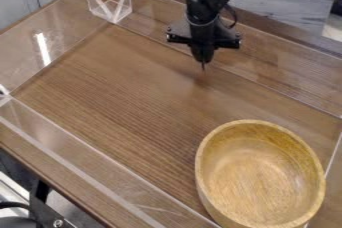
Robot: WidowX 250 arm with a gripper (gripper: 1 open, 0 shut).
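The black robot gripper [203,44] hangs over the back middle of the wooden table [120,112], its arm coming down from the top. Its tip is small and dark, so whether it is open or shut, or holds anything, cannot be told.
A large pale yellow oval bowl [259,172] sits at the front right. A clear plastic object [110,4] stands at the back left. Grey wood-look boards lie behind the table at the top right. The middle and left of the table are otherwise clear.
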